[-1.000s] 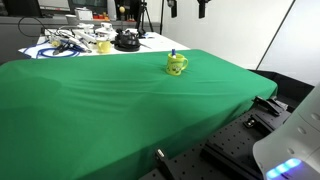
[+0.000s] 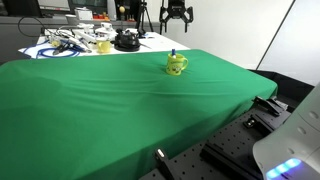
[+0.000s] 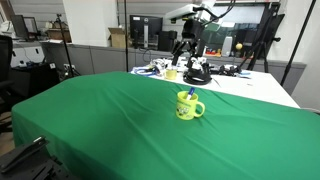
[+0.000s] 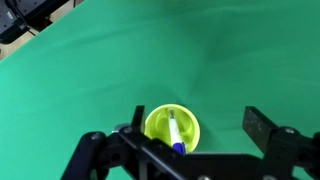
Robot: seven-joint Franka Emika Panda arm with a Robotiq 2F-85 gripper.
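Note:
A small yellow mug (image 2: pixel 176 66) stands upright on the green cloth, its handle visible in exterior view 2 on the right side of the mug (image 3: pixel 184 108). A white pen with a blue end (image 4: pixel 175 130) leans inside it; the blue tip (image 2: pixel 173 52) pokes above the rim. High above the far part of the cloth, my gripper (image 2: pixel 176 26) points down, open and empty. From the wrist view, the mug (image 4: pixel 158 124) lies below the gripper, nearer the left finger, with its lower edge partly hidden by the gripper body.
Green cloth (image 2: pixel 90 105) around the mug is bare. Behind it, a white table carries cables, another yellow cup (image 3: pixel 171 74) and a black device (image 2: pixel 127 40). Black and white hardware (image 2: pixel 290 145) fills the near right corner of exterior view 1.
In exterior view 1 my gripper has come down and shifted left, closer to above the mug. The mug and pen have stayed put.

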